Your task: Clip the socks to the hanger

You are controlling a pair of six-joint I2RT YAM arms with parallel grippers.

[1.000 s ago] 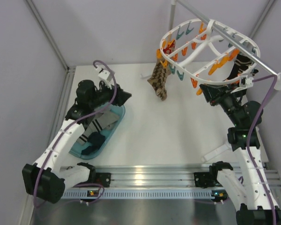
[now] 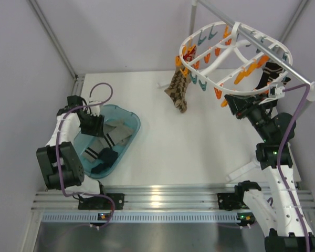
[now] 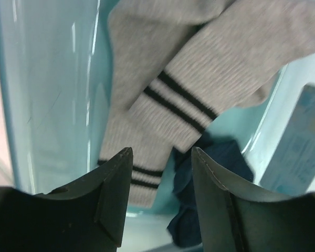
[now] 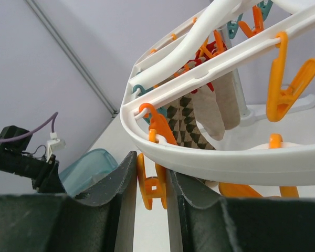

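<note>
My left gripper (image 2: pixel 94 126) is over the blue tub (image 2: pixel 132 134) at left, part open and empty. Below its fingers (image 3: pixel 113 194) lie grey socks with black stripes (image 3: pixel 199 79) and a dark navy sock (image 3: pixel 220 163). My right gripper (image 2: pixel 236 105) is at the white round hanger (image 4: pixel 236 163), shut on an orange clip (image 4: pixel 150 186) on its rim. A brown patterned sock (image 2: pixel 177 89) hangs from the hanger's far left side, and a black striped one (image 2: pixel 269 71) at the right.
The hanger hangs from a metal bar (image 2: pixel 215 13) with many coloured clips. The middle of the white table (image 2: pixel 163 142) is clear. Metal rails border it at front and sides.
My left arm has swung left and down from above the table to over the tub. The right arm has stayed at the hanger.
</note>
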